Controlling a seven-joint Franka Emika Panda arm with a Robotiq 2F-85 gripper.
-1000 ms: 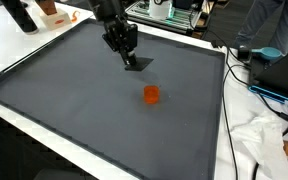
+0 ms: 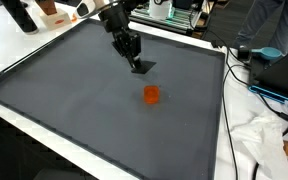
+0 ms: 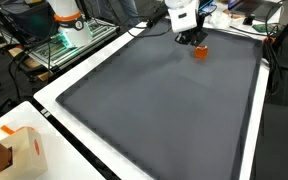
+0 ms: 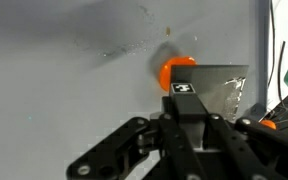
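My gripper is shut on a flat, square-edged plate (image 4: 225,84), greyish and shiny in the wrist view. From exterior view 1 the plate (image 2: 144,67) looks dark and hangs tilted under the gripper (image 2: 135,62). A small, round orange object (image 2: 151,94) rests on the grey board, a short way nearer that camera than the plate. In the wrist view the plate partly covers the orange object (image 4: 172,72). Exterior view 2 shows the orange object (image 3: 201,51) close by the gripper (image 3: 193,40); whether plate and object touch, I cannot tell.
The grey board (image 2: 74,95) is otherwise bare, with wide free room around the orange object. Cables (image 2: 229,85) and white cloth or plastic (image 2: 259,145) lie beyond its right edge. Clutter stands behind the board.
The gripper and plate have shifted slightly to the right in exterior view 1, and the plate's tilt looks a little different. The orange object has stayed in place.
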